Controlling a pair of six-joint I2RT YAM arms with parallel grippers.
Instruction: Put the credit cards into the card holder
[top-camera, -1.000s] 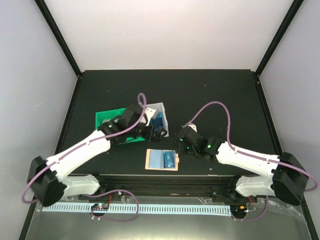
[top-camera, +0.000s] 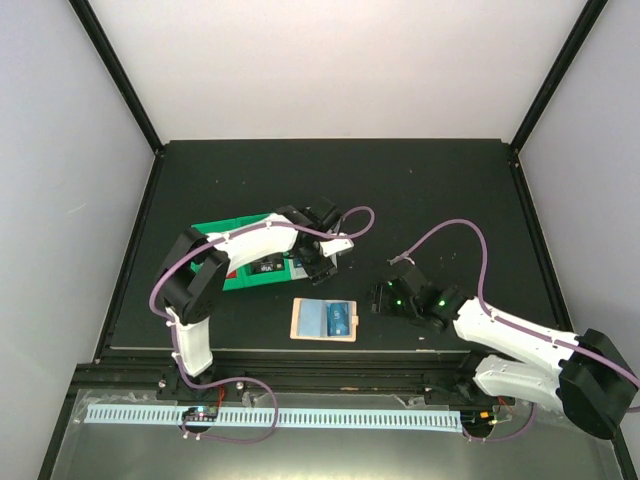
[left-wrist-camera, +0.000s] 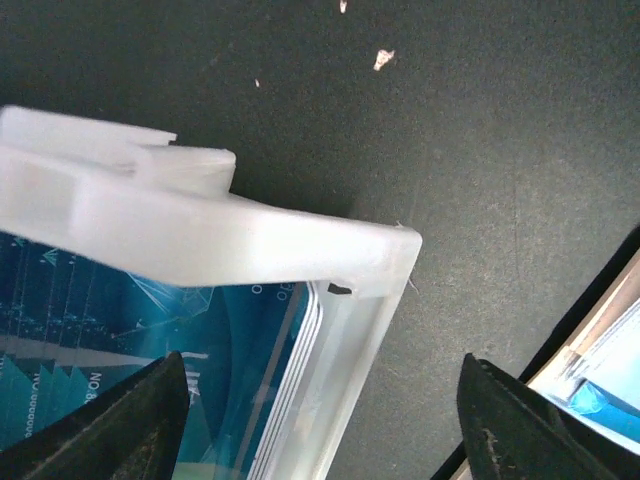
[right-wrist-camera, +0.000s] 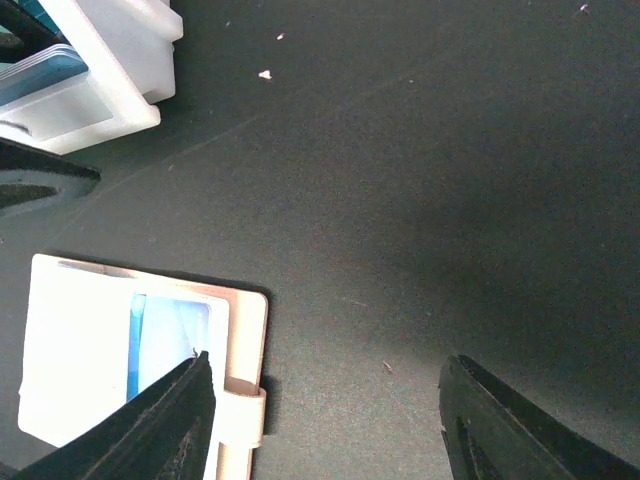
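The card holder (top-camera: 324, 319), a flat tan folder with blue sleeves, lies front centre; in the right wrist view it (right-wrist-camera: 245, 330) is open at lower left. Behind it, a white box (left-wrist-camera: 350, 360) holds a stack of blue cards (left-wrist-camera: 140, 340), seen close in the left wrist view. My left gripper is over that box, fingers apart, with no card visibly held between them. My right gripper stands open over the bare mat, right of the holder, nothing between its fingers.
A green tray (top-camera: 235, 282) with dark items lies left of the white box, partly under the left arm. The dark mat is clear at the back and right.
My left arm has swung rightward and its wrist has turned above the white box. My right arm has drawn back to the right, away from the holder.
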